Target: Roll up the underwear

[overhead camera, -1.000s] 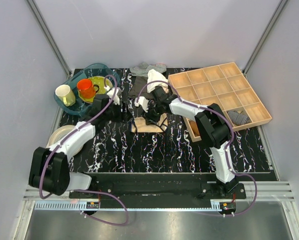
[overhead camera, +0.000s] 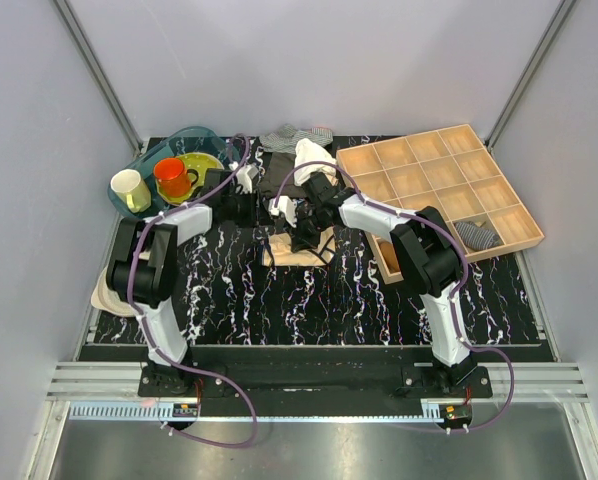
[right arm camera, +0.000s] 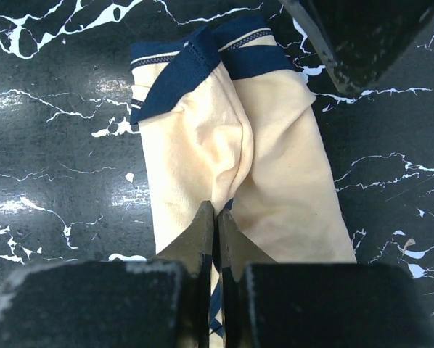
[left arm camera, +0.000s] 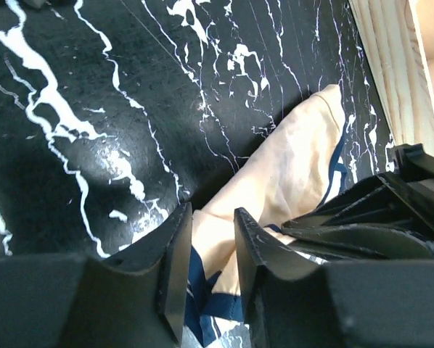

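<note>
The cream underwear with navy trim [overhead camera: 297, 256] lies flat on the dark marbled table in the top view, a narrow strip of it folded over near the middle. My right gripper is shut on that raised fold in the right wrist view. At the underwear's left end, my left gripper has its fingers partly apart. Between and beyond them the cream cloth [left arm camera: 279, 163] and a navy-edged corner show in the left wrist view; whether the fingers touch it cannot be told. Part of the cloth is hidden beneath the right gripper.
A wooden divided box [overhead camera: 419, 180] stands to the right, holding a striped roll [overhead camera: 477, 236]. Behind the underwear lie other garments [overhead camera: 314, 160]. A teal basket [overhead camera: 129, 200] with cups sits back left. Bare table [overhead camera: 279, 310] stretches in front.
My left arm has swung inward and its gripper has shifted slightly right and toward the back, at the underwear's left end. The right arm has stayed put on the cloth.
</note>
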